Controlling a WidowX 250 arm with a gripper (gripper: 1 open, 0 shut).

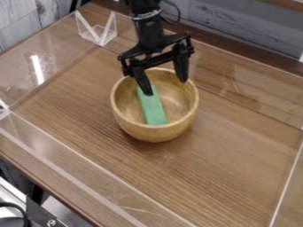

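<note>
A round yellow bowl (154, 131) sits on the wooden table, with a green oblong object (151, 109) lying inside it. My black gripper (159, 67) is over the back of the bowl, open, its fingers spread wide to either side near the rim, nothing seen held between them.
Clear plastic pieces stand at the upper left (97, 28) and at the left edge. The table (225, 177) is clear to the right and in front. A dark cable lies at the lower left corner, and a wall runs along the back.
</note>
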